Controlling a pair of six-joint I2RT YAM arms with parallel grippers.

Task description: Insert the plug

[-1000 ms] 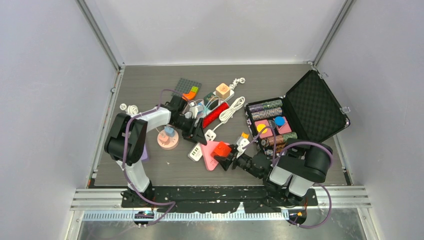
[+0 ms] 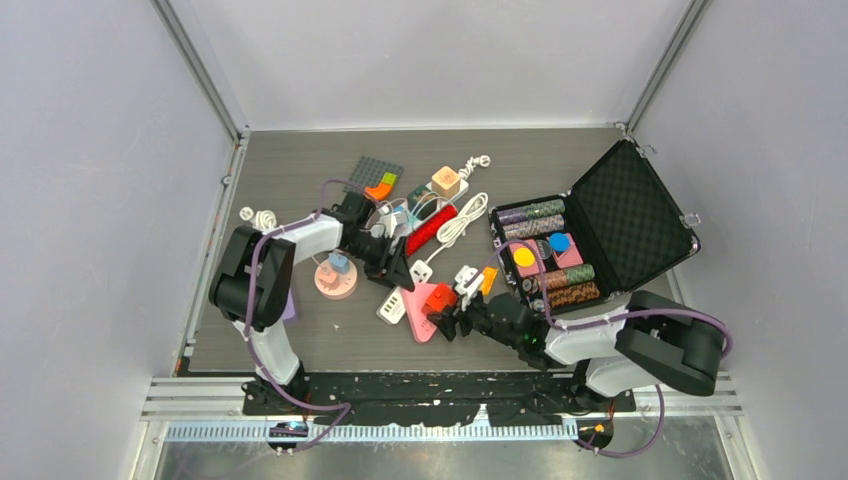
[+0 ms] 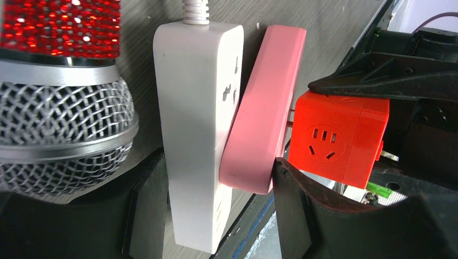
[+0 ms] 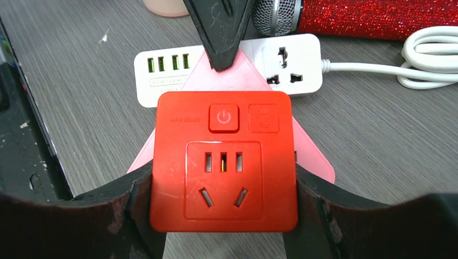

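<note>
A red cube adapter (image 4: pixel 223 205) is held in my right gripper (image 2: pixel 440 311), which is shut on it, just above and beside the pink triangular block (image 3: pixel 259 102). In the left wrist view thin metal prongs show between the red adapter and the pink block. The pink block rests against the white power strip (image 3: pixel 186 124). My left gripper is part open, its fingers either side of the power strip and pink block; whether it touches them I cannot tell.
A red glittery microphone (image 2: pixel 430 229) lies behind the strip beside coiled cables. A pale round socket (image 2: pixel 335 285) is at left. An open black case (image 2: pixel 630 210) of chips and blocks fills the right side.
My right arm's upper joints have swung down and to the right, while the red adapter has barely moved. The left arm looks unchanged.
</note>
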